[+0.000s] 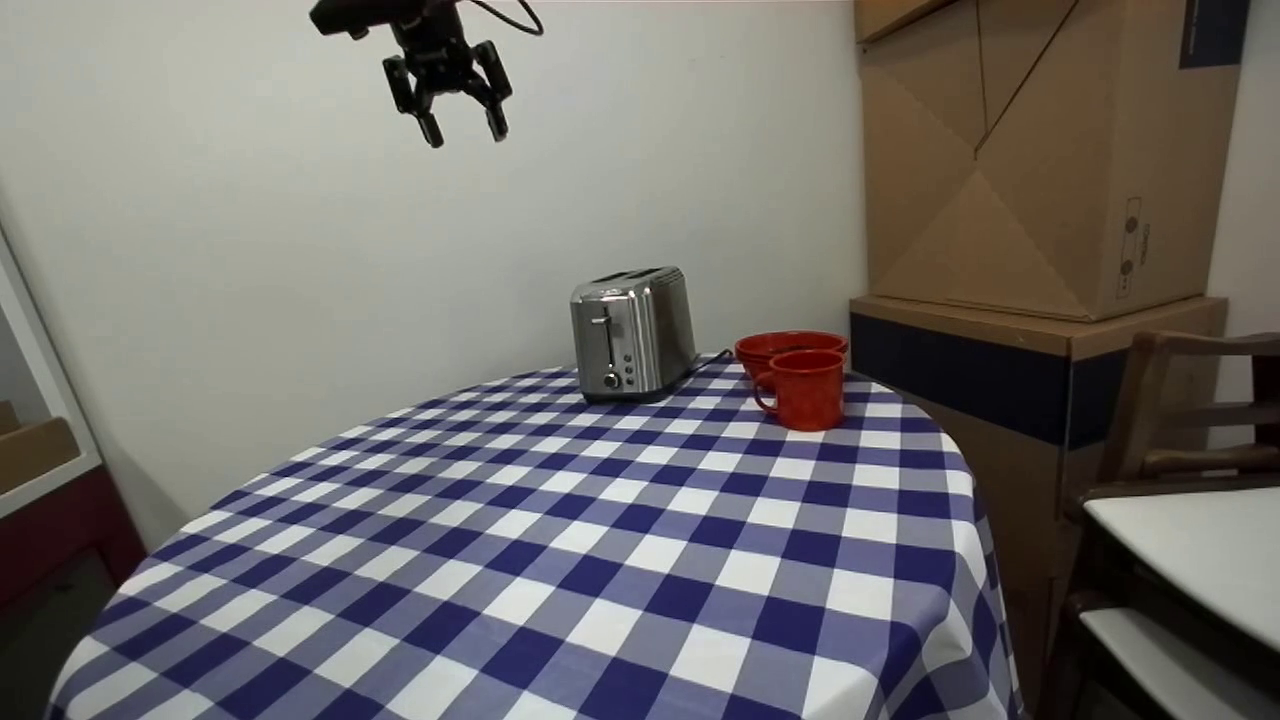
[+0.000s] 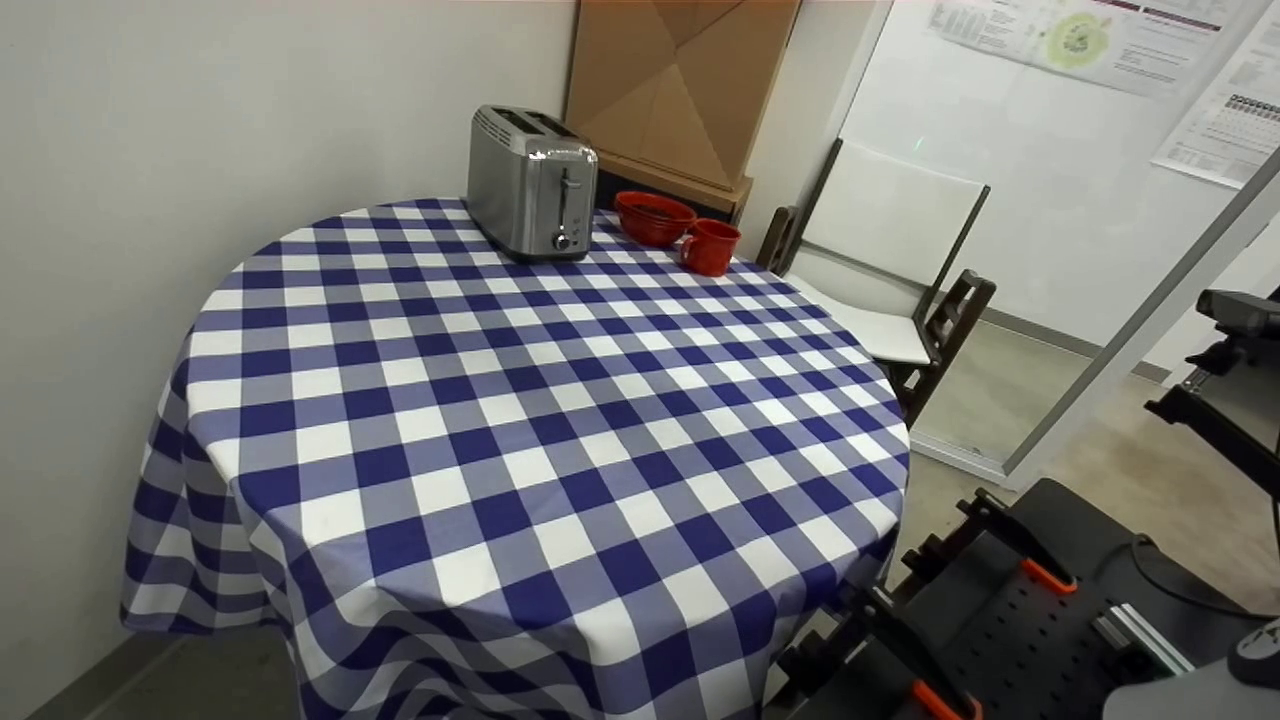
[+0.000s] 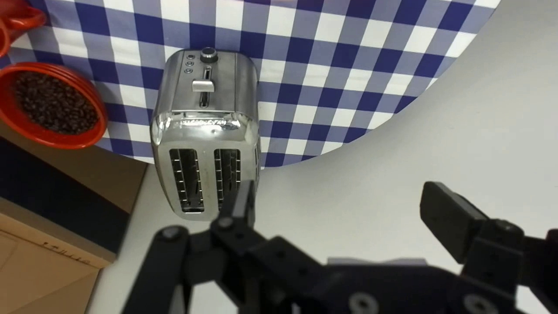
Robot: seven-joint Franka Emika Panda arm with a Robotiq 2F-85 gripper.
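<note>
High above the table, my gripper (image 1: 465,134) hangs open and empty, up and to the left of the toaster in exterior view 1. The silver toaster (image 1: 632,335) stands upright at the table's back edge, its two slots empty in the wrist view. Beside it sits a red bowl (image 3: 94,104) holding dark brown beans. A red mug (image 1: 806,391) stands close by the bowl, in front of it in exterior view 1. In the wrist view my fingers (image 3: 444,220) are spread wide, with only the pale wall seen between them. Exterior view 2 does not show the gripper.
A blue-and-white checked cloth (image 2: 516,456) covers the round table, whose middle and front are clear. The white wall (image 1: 300,240) rises right behind it. Cardboard boxes (image 1: 996,180) are stacked at the right, near a chair (image 2: 888,240).
</note>
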